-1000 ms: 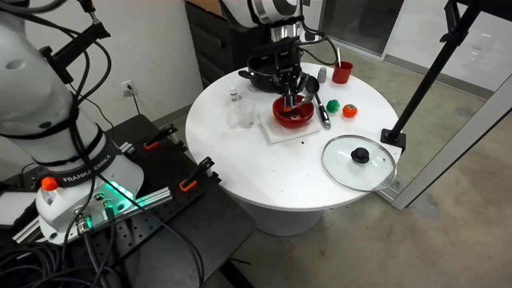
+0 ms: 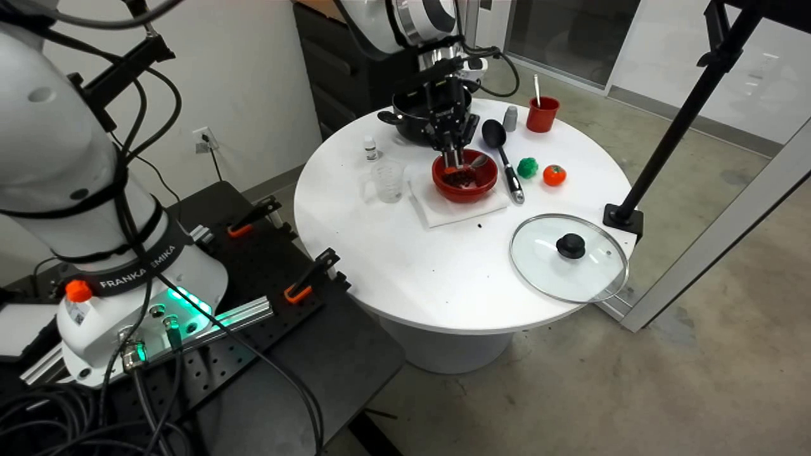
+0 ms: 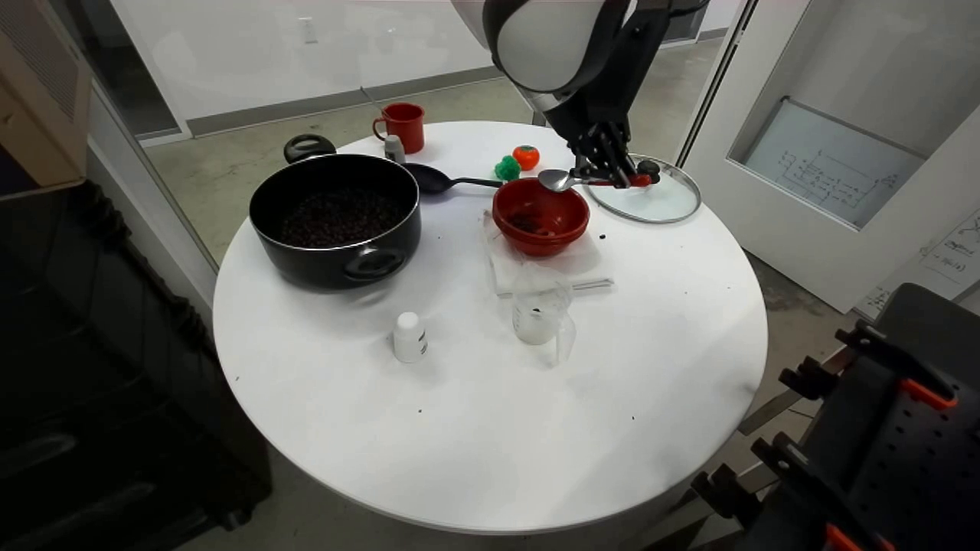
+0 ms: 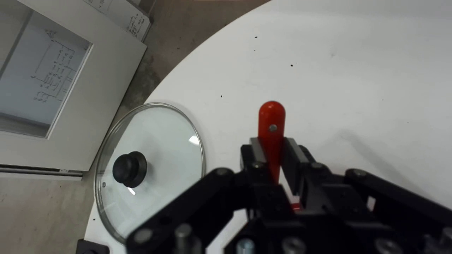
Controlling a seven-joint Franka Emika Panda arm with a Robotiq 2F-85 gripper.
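My gripper is shut on the red handle of a spoon [image 4: 272,120], whose rounded end sticks out past the fingers. In exterior view 2 the spoon's metal head [image 3: 555,180] is over the rim of a red bowl [image 3: 537,240], with the gripper [image 3: 629,182] to the right of the bowl. From exterior view 1, the gripper [image 2: 453,158] appears in front of the bowl [image 2: 465,194]. Small dark pieces [image 3: 525,223] lie inside the bowl, which rests on a folded white cloth [image 3: 574,275]. The wrist view hides the spoon's head behind the gripper.
A black pot [image 3: 335,262] holds dark beans. Around the bowl stand a clear measuring cup [image 3: 535,317], a white bottle [image 3: 409,338], a black ladle [image 2: 494,134], a tomato [image 2: 554,175] and a glass lid [image 2: 568,273]. The table's near part is mostly clear.
In exterior view 1 the gripper and spoon have shifted slightly left, and the spoon's head shows a little lower and further left over the bowl. The bowl has stayed in place.
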